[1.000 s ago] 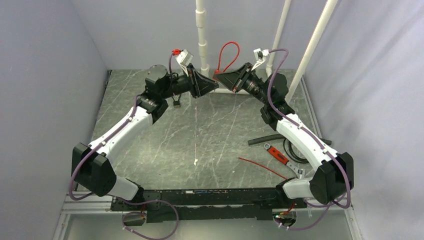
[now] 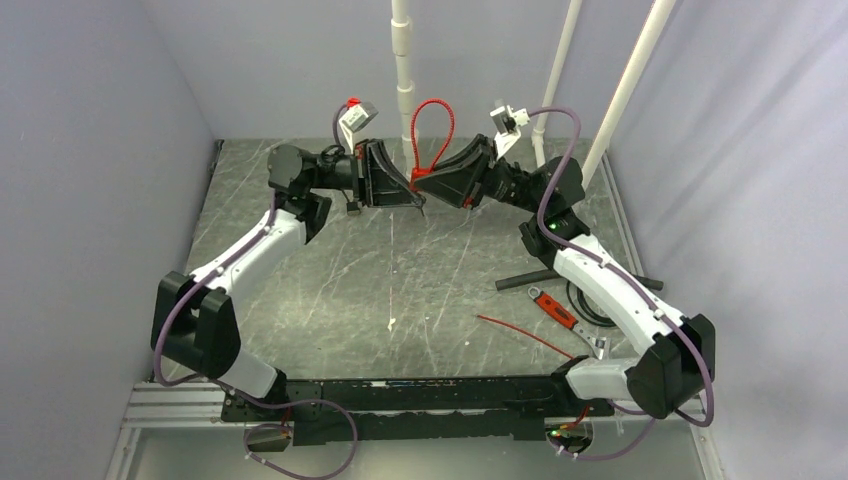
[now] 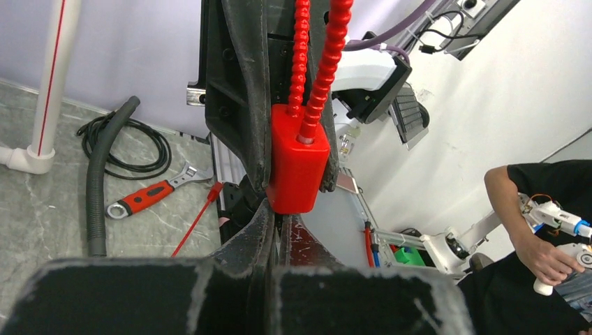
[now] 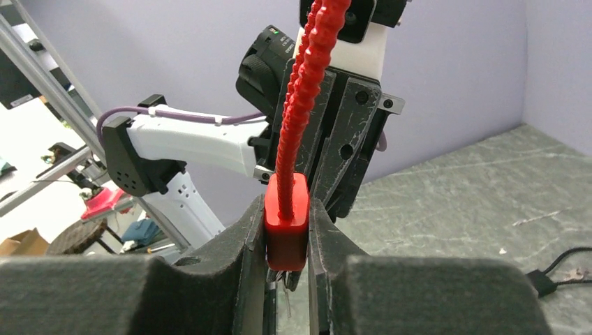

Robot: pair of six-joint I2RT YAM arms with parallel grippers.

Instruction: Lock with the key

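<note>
The red lock (image 4: 287,244) has a blocky body and a long red beaded shackle loop (image 2: 434,110) standing up from it. My right gripper is shut on the lock body, one finger on each side. Directly under the lock (image 3: 298,174) in the left wrist view, my left gripper is shut, its tips meeting close to the lock's underside. A thin metal piece, apparently the key (image 4: 287,301), hangs by the left fingertips in the right wrist view. Whether any of it sits inside the keyhole is hidden.
On the table's right side lie a grey tube (image 2: 530,279), a red-handled wrench (image 2: 555,309), a coiled black cable and a thin red rod (image 2: 522,333). White pipes (image 2: 404,60) rise at the back. The table's middle is clear.
Left fingertips have come close under the lock.
</note>
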